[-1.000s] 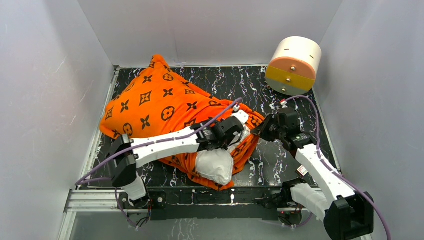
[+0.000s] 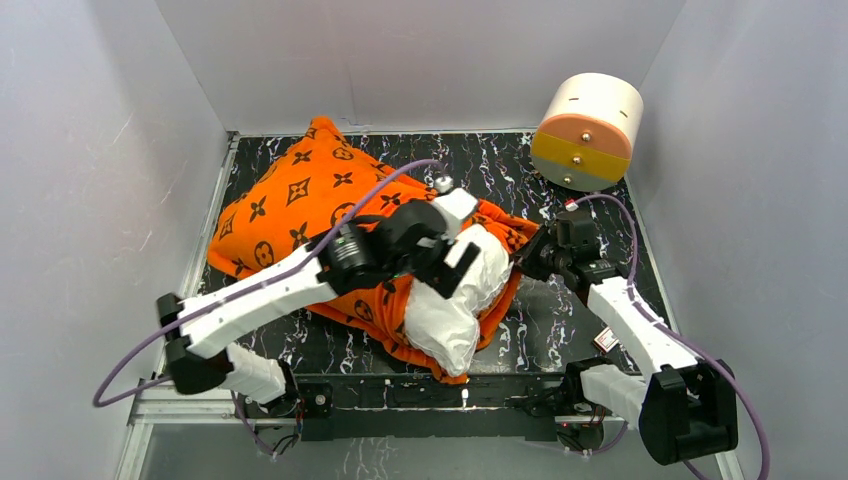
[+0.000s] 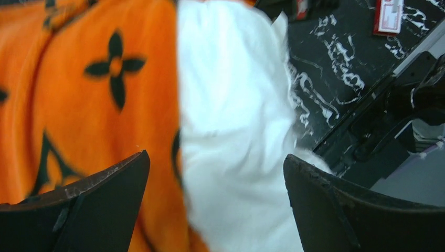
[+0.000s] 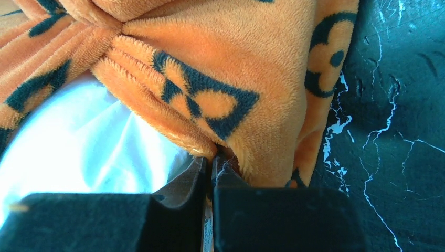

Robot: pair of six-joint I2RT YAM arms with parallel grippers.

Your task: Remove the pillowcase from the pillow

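Observation:
An orange pillowcase (image 2: 300,205) with black motifs covers most of the pillow. From its open end, at the right, the white pillow (image 2: 440,325) bulges out. My left gripper (image 2: 455,270) hovers above the border between the white pillow and the orange cloth, open. In the left wrist view, the white pillow (image 3: 236,105) and the pillowcase (image 3: 105,115) lie below the spread fingers, somewhat blurred, nothing held. At the opening's right edge my right gripper is shut on the pillowcase hem (image 4: 194,142), with the white pillow (image 4: 94,142) beside it.
A white, orange and yellow rounded box (image 2: 588,130) stands at the back right. A small red-and-white packet (image 2: 606,340) lies near the right arm. The dark marbled table (image 2: 545,320) shows around the front right. Grey walls enclose the sides and back.
My left gripper has risen higher over the pillow. More of the white pillow shows than a second ago. The right gripper has barely moved at the hem.

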